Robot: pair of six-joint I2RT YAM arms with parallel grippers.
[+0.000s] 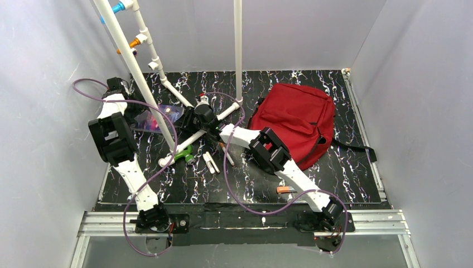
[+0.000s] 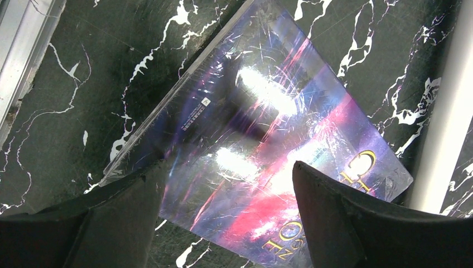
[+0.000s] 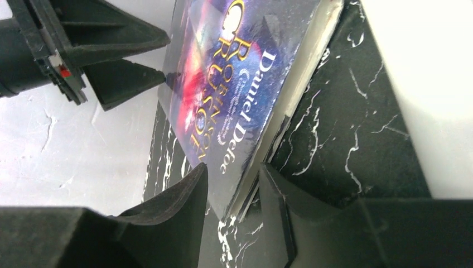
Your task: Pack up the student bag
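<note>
A plastic-covered Robinson Crusoe book lies on the marble floor inside the pipe frame at the left. My left gripper hangs over its outer end, fingers apart with the book below them. My right gripper is low at the book's near page edge in the right wrist view, its fingers parted, one fingertip against or very close to the cover. The red bag lies open-flapped or folded at the right; I cannot tell which.
White pipes stand around the book. A green object, white markers and orange-ended pens lie in front of the frame; another orange item lies near the front edge. Purple cables loop over both arms.
</note>
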